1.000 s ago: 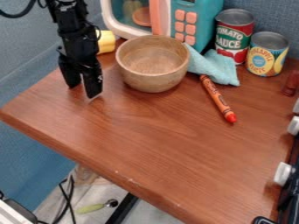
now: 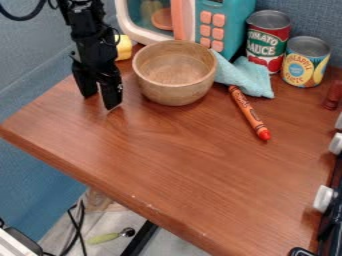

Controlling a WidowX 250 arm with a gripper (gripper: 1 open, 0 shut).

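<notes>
The black gripper (image 2: 99, 95) hangs at the back left of the wooden table, just left of a wooden bowl (image 2: 174, 85); its fingers point down, and whether they are open or shut is hard to tell. A yellow object (image 2: 124, 46) is partly hidden behind the arm. An orange crayon (image 2: 249, 113) lies right of the bowl, beside a light blue cloth (image 2: 246, 76).
A teal toy microwave (image 2: 230, 22) stands at the back, with a tomato can (image 2: 267, 45) and a second can (image 2: 305, 66) to its right. A small red item (image 2: 334, 95) is at the right edge. The front of the table (image 2: 174, 170) is clear.
The gripper has shifted very slightly up and right over the last second. The other things have not moved.
</notes>
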